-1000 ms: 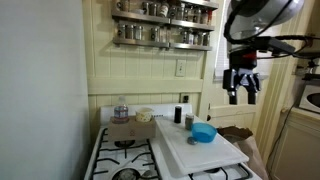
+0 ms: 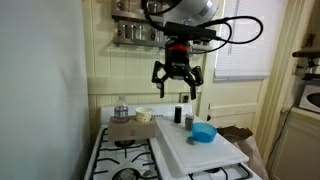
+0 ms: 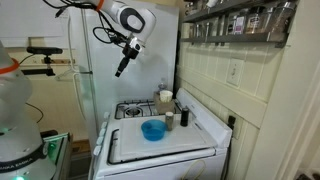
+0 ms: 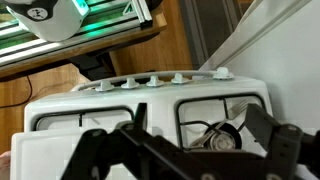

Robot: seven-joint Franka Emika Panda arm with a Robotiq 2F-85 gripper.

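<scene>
High above the stove, my gripper (image 2: 177, 92) hangs open with its fingers apart and nothing between them. In the wrist view the open gripper looks down on the stove's front edge, with a row of white knobs (image 4: 153, 80) and a burner (image 4: 219, 137) at the right. A blue bowl (image 2: 204, 132) rests on the white board (image 2: 211, 153) over the right part of the stove. A dark shaker (image 2: 178, 113) and a grey canister (image 2: 189, 122) stand behind it. A small metal item (image 2: 192, 140) lies near the bowl.
At the back left stand a clear bottle (image 2: 121, 109), a cream bowl (image 2: 144, 114) and a brown box (image 2: 132, 130). Open burners (image 2: 126, 174) fill the stove's left side. Shelves of jars (image 3: 250, 21) jut from the wall. A brown bag (image 2: 237, 134) sits right of the stove.
My gripper has swung from the right side of exterior view 1 leftward, to above the middle of the stove. It stays open. The objects on the stove have not moved.
</scene>
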